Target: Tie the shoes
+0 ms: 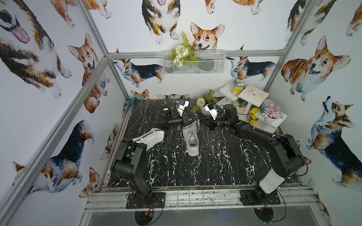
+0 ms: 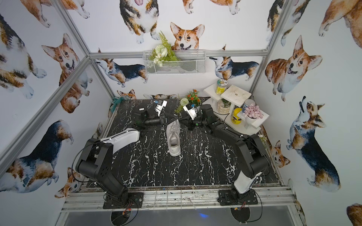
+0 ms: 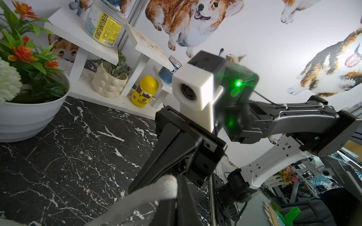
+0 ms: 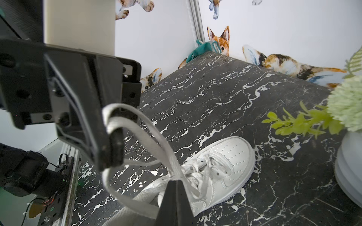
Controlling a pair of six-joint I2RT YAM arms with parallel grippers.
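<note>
A white sneaker (image 4: pixel 230 165) lies in the middle of the black marble table (image 1: pixel 233 158), toe to the back. My left gripper (image 1: pixel 190 121) is over the shoe's front, shut on a white lace, which rises from the shoe in loops round its fingers; in the left wrist view the lace bends at the fingertips. My right gripper (image 1: pixel 200 121) is shut just to the right, facing the left one; in the right wrist view I see no lace clearly between its fingertips, with laces passing behind them.
A flower pot (image 3: pixel 28 116) stands just behind the grippers. White shelves (image 1: pixel 253 94) with jars and plants fill the back right. The front of the table is clear on both sides of the shoe.
</note>
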